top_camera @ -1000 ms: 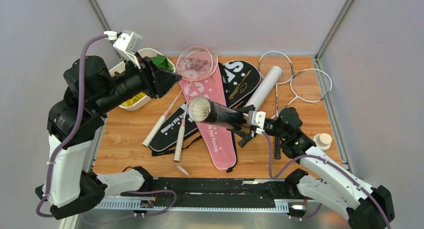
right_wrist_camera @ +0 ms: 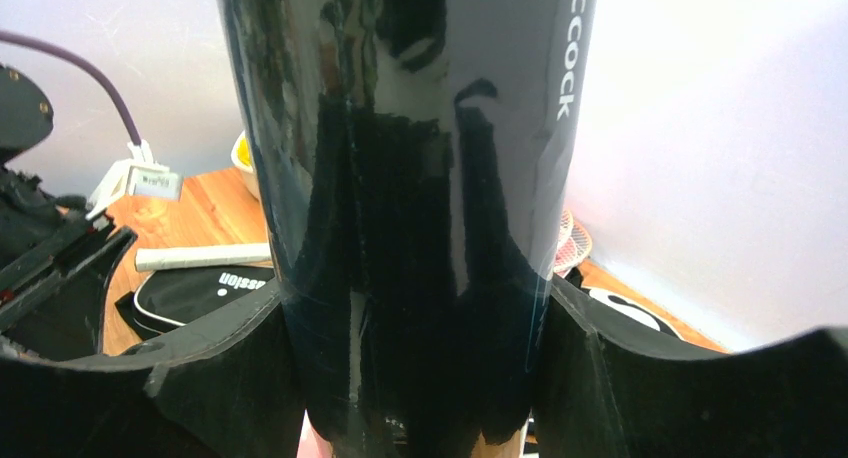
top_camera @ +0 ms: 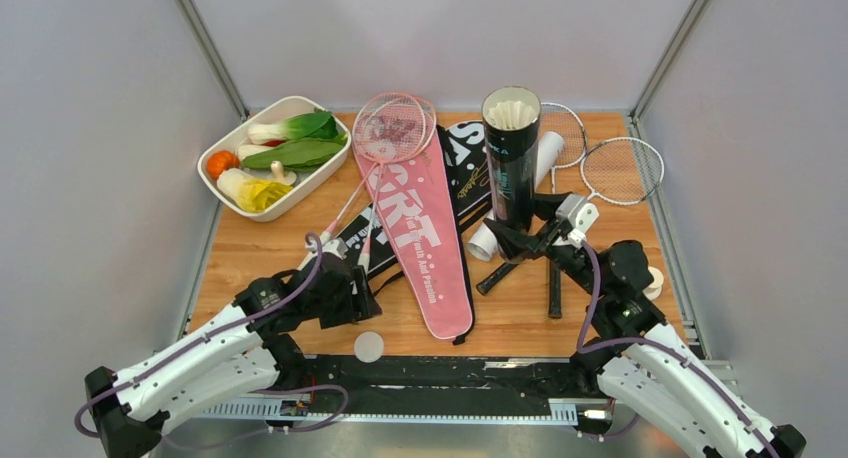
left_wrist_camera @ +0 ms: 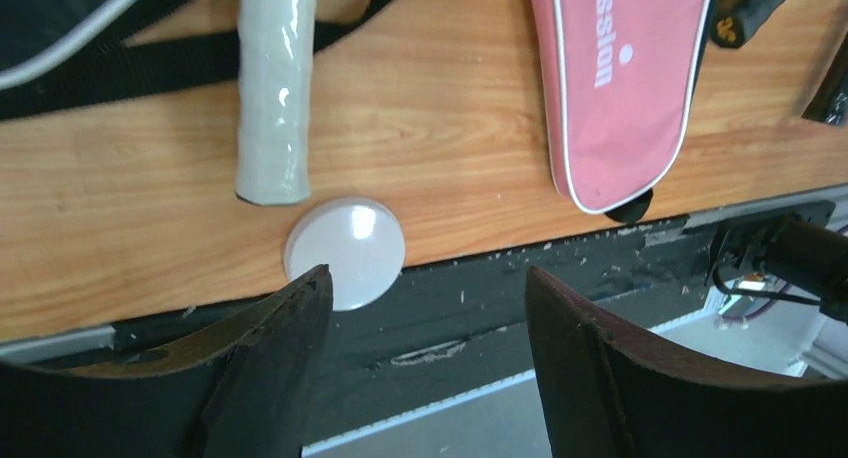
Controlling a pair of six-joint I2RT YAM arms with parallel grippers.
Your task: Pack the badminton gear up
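A black shuttlecock tube (top_camera: pixel 513 168), open at the top with white feathers inside, stands upright in my right gripper (top_camera: pixel 522 228), whose fingers wrap it in the right wrist view. My left gripper is open and low at the front edge, over a white round lid (left_wrist_camera: pixel 345 248) and beside a racket grip (left_wrist_camera: pixel 273 108). Pink rackets (top_camera: pixel 390 128) lie across a pink bag (top_camera: pixel 430 278) and a black bag (top_camera: pixel 465 158). Two more rackets (top_camera: pixel 620 170) lie at the right, beside a white cylindrical tube (top_camera: pixel 482 240).
A white basket of vegetables (top_camera: pixel 255 213) fills the back left. A round cream object (top_camera: pixel 652 283) sits at the right edge, partly behind the right arm. Bare wood shows at the front left.
The tube has swung from lying tilted leftward to upright in my right gripper. My left gripper has come down from above the basket to the front of the table, near the lid.
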